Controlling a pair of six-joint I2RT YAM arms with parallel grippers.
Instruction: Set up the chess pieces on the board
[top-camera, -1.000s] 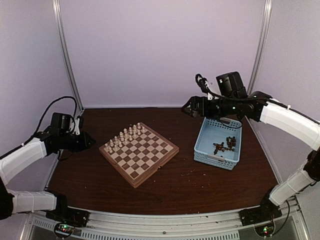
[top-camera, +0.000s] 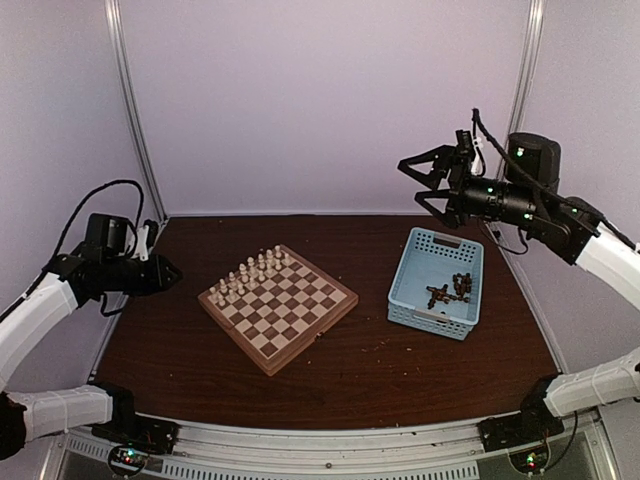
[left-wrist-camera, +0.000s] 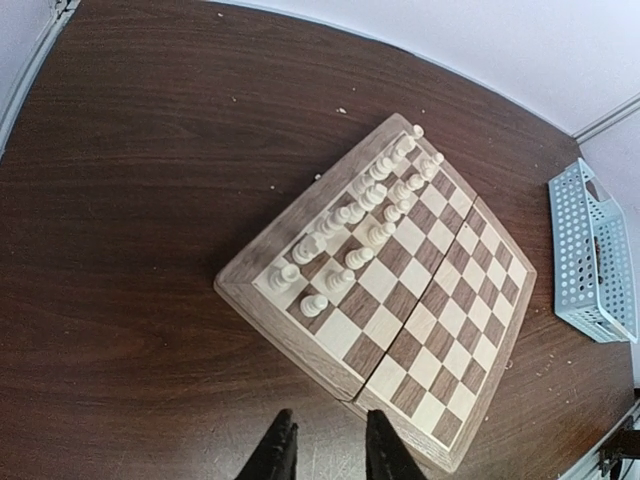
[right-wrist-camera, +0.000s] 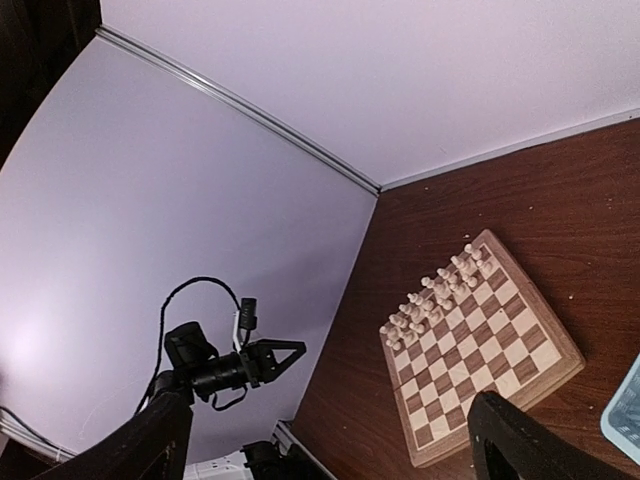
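White chess pieces (left-wrist-camera: 359, 258) stand upright in two rows along one side of the wooden chessboard (top-camera: 285, 350); the rest of its squares are bare. Dark pieces (top-camera: 439, 295) lie loose in the blue basket (top-camera: 400, 312) to the right of the board. At the left of the table, clear of the board, hovers my left gripper, its fingers part open and empty. High above the back right, over the basket side, my right gripper (top-camera: 412, 182) is spread wide with nothing between its fingers.
Bare dark tabletop (top-camera: 200, 380) surrounds the board, with a clear strip between board and basket. Pale walls (top-camera: 300, 100) close off the back and both sides.
My right gripper rose from near the basket's back edge and turned, its spread fingers now showing; it also shifted slightly right and toward the front. The left arm drew slightly left. Board and pieces stayed put.
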